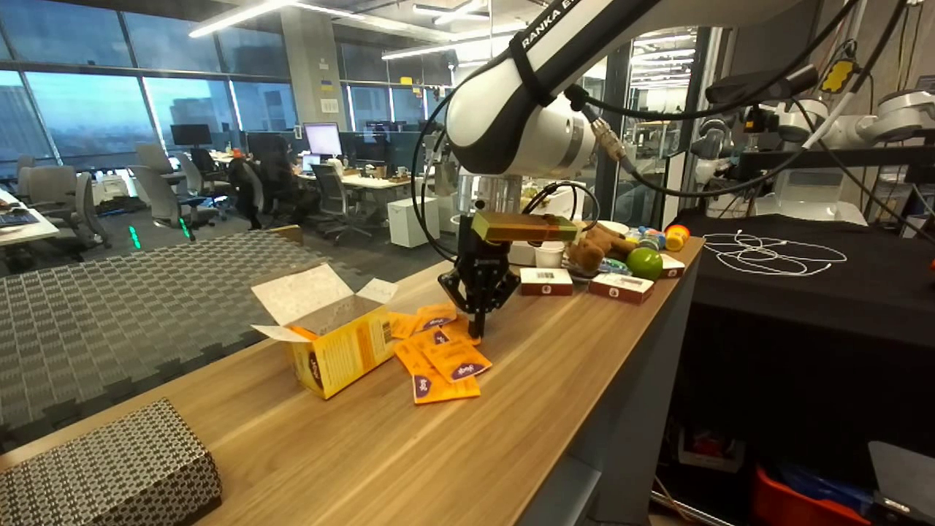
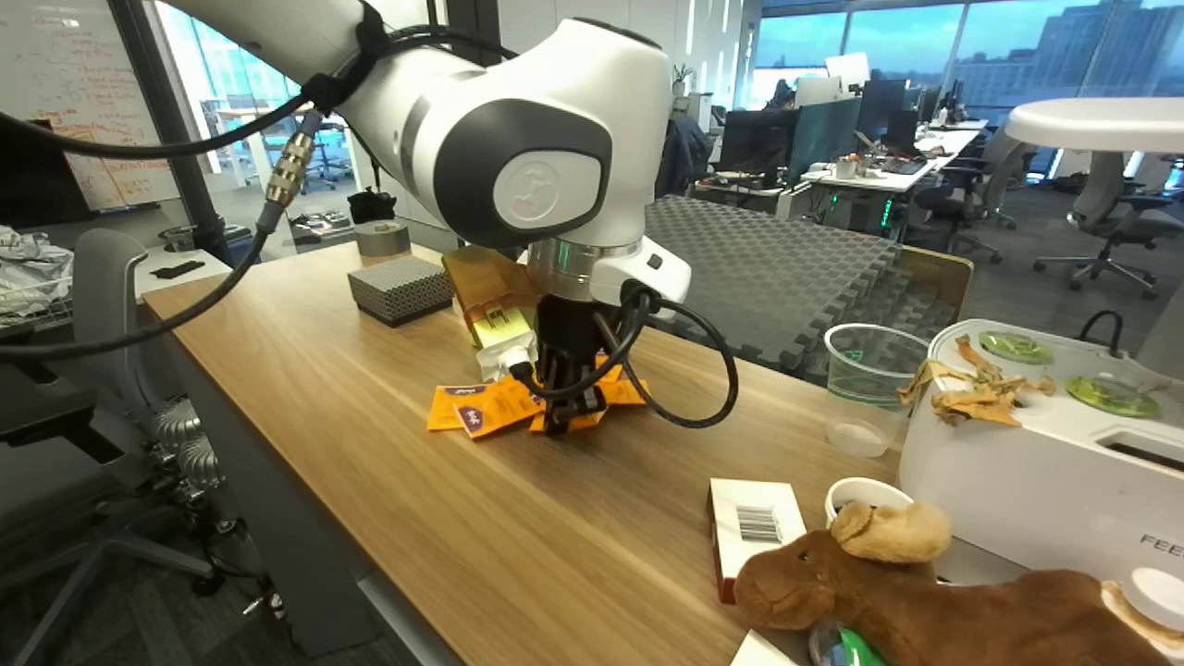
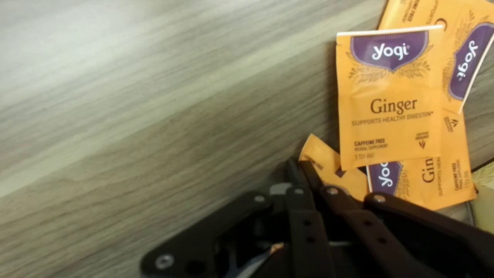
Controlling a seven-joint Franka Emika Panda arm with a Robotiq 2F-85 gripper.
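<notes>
Several orange Yogi ginger tea packets (image 1: 457, 360) lie in an overlapping pile on the table. The open yellow tea box (image 1: 352, 355) stands beside the pile, with something orange inside. My gripper (image 1: 475, 332) is down at the pile's edge, its fingers together. In the wrist view, one partly covered packet (image 3: 324, 160) reaches right up to the fingertips (image 3: 292, 170); whether a thin edge of it is pinched, I cannot tell. Another packet (image 3: 391, 99) lies flat on top, clear of the fingers. Seen from the other side, the gripper (image 2: 558, 426) hides part of the pile.
A dark patterned box (image 2: 400, 289) sits farther along the table. Red-and-white boxes (image 1: 621, 286), a brown plush toy (image 2: 877, 588), a clear cup (image 2: 871, 383) and a white appliance (image 2: 1032, 466) crowd the other end. Bare wood (image 1: 377, 464) lies in front of the pile.
</notes>
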